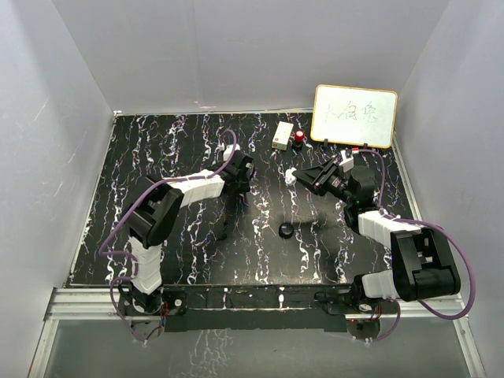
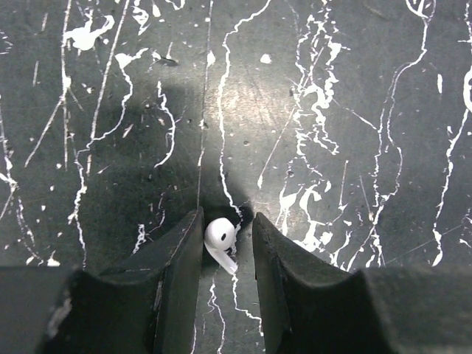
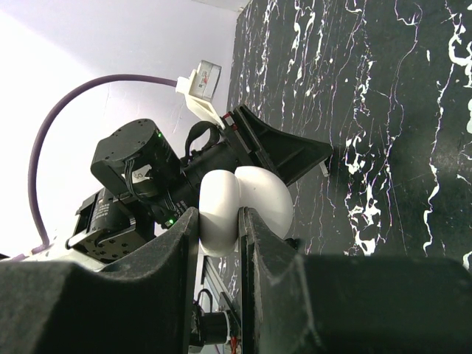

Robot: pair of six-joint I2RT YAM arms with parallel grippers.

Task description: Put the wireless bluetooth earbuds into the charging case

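Observation:
A white earbud (image 2: 220, 236) lies on the dark marbled table between the fingertips of my left gripper, which is open with its fingers either side of it. In the top view this gripper (image 1: 244, 179) is at the centre-left. My right gripper is shut on the white charging case (image 3: 218, 225), whose rounded lid stands up behind its front part; in the top view the case (image 1: 290, 177) sits right of centre.
A cream box (image 1: 282, 135) and a red-capped bottle (image 1: 298, 139) stand at the back, beside a whiteboard (image 1: 353, 116). A black round object (image 1: 287, 230) lies at the front centre. Bare table lies to the left.

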